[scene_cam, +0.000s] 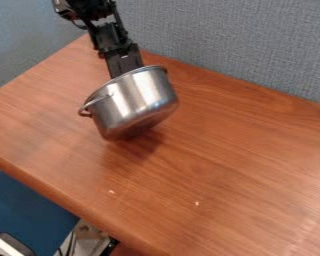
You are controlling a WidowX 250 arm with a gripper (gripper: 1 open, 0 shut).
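Note:
A shiny steel pot (pixel 133 105) hangs tilted over the wooden table (pixel 230 180), a small loop handle at its left side and its shadow below it. Behind it the black arm comes down from the top left, and my gripper (pixel 131 67) is shut on the pot at its far rim; the fingertips are mostly hidden behind the pot.
The table is bare to the right and front. A grey textured wall (pixel 243 45) stands behind it. Off the left front edge lie a blue surface (pixel 29 210) and some cables.

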